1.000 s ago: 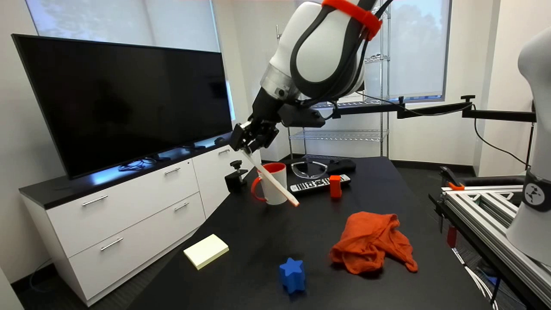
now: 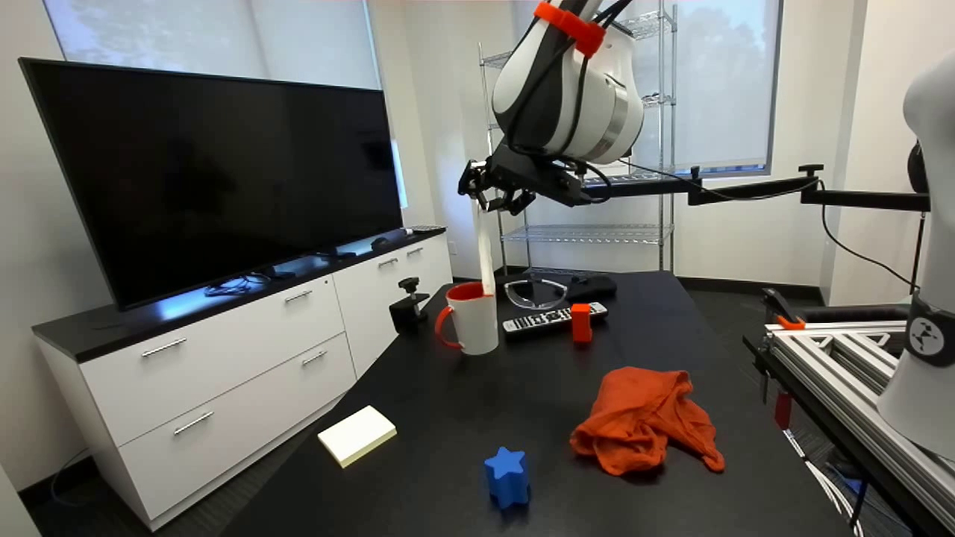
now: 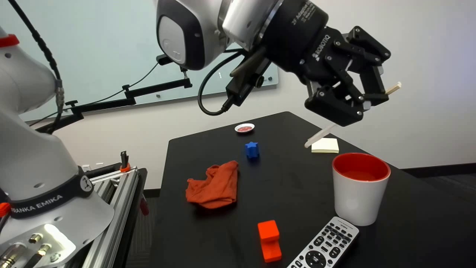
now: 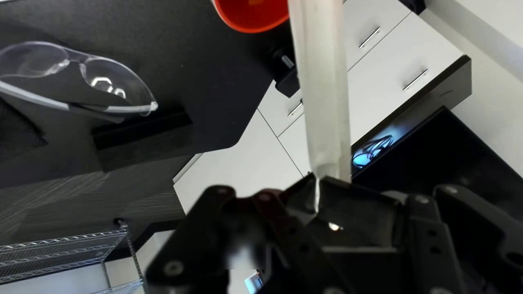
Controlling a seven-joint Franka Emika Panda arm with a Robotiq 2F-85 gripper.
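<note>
A thin white stick-like piece [image 3: 322, 134] hangs slantwise from my gripper [image 3: 364, 105], which is shut on it; its tan end pokes out beyond the fingers. In the wrist view the pale stick [image 4: 323, 88] runs up from the gripper across the frame. The white mug [image 2: 474, 327] with red inside and handle stands upright on the table. Exterior view 1 has the stick [image 2: 484, 250] lining up with the mug's rim, but exterior view 2 shows its lower end apart from the mug [image 3: 360, 201], in the air.
Beside the mug lie a remote [image 3: 328, 245], clear glasses [image 2: 535, 294] and an orange block [image 3: 269, 241]. A black clamp [image 2: 409, 309] sits at the table edge. Elsewhere are an orange cloth [image 2: 649, 421], a blue star block [image 2: 507, 479], a notepad [image 2: 357, 435] and a small dish [image 3: 244, 128].
My gripper has risen and shifted right in exterior view 1, turning so the stick swings from a slant across the mug to nearly upright. The table objects have stayed put.
</note>
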